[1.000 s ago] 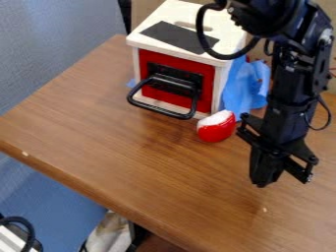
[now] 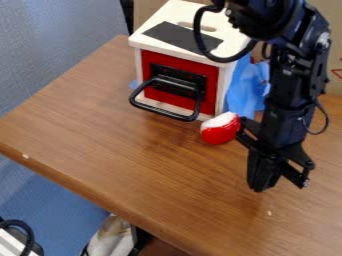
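Observation:
My black gripper [image 2: 278, 172] hangs low over the right side of the wooden table, its fingers pointing down; whether they are apart is hard to make out. Just left and behind it lies a red and white ball [image 2: 219, 128]. Behind that stands a white toy oven [image 2: 191, 24] with a red front [image 2: 168, 98] and a black handle.
Blue crumpled cloth or plastic [image 2: 245, 86] lies beside the oven. The table [image 2: 114, 160] is bare at left and front. Its left edge drops to a blue-grey floor, with cables and a bag at the lower left.
My gripper has shifted slightly left, toward the ball, since a second ago. The ball and oven have not moved.

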